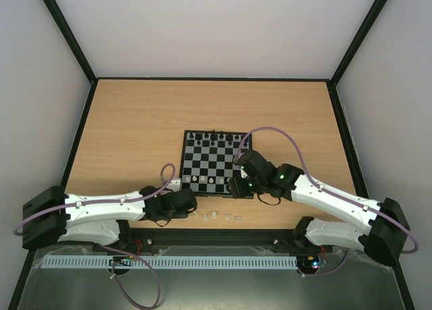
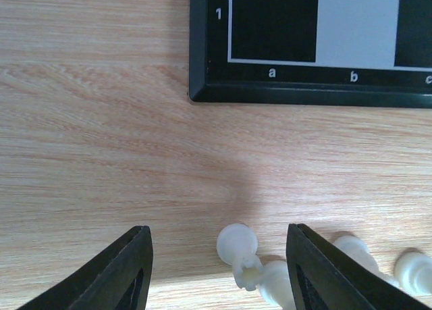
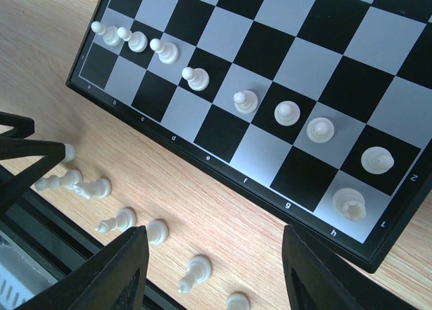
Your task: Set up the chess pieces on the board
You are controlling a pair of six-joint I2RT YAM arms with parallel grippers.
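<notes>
The chessboard point(image 1: 209, 155) holds black pieces along its far side and white pieces along its near side. In the right wrist view a row of white pawns point(image 3: 246, 101) and a white piece point(image 3: 349, 204) at the h1 corner stand on it. My left gripper is open over loose white pieces point(image 2: 236, 242) below the board's a1 corner, with nothing held between its fingers. My right gripper is open above the board's near right part, over loose white pieces point(image 3: 192, 274) on the wood, holding nothing.
Several white pieces lie between board and table front edge point(image 3: 27, 215). The left gripper's dark fingers reach into the right wrist view at left. The back and sides of the table point(image 1: 148, 114) are clear.
</notes>
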